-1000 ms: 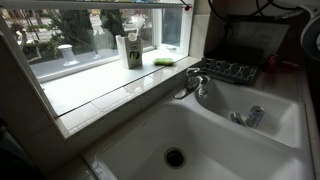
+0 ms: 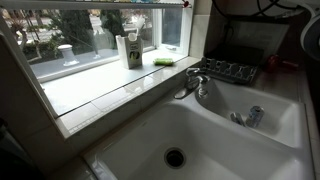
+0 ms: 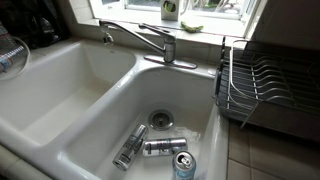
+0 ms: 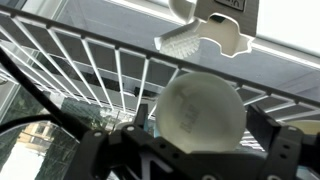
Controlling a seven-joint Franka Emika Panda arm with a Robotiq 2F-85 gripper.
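In the wrist view my gripper stands open, its dark fingers (image 4: 268,128) well apart. A pale round object (image 4: 200,110), like an upturned cup or lid, fills the space between them in the picture; whether it touches either finger I cannot tell. Behind it run the wires of a white rack (image 4: 100,62). Neither exterior view shows the fingers clearly. Several cans lie or stand in one sink basin, among them a silver can (image 3: 166,147) lying near the drain and an upright blue can (image 3: 184,166).
The faucet (image 3: 160,40) rises behind the double sink (image 2: 108,158). A dish rack (image 3: 272,85) stands beside the basin with the cans. On the window sill are a white carton (image 2: 130,50) and a green item (image 2: 164,61). The other basin looks empty.
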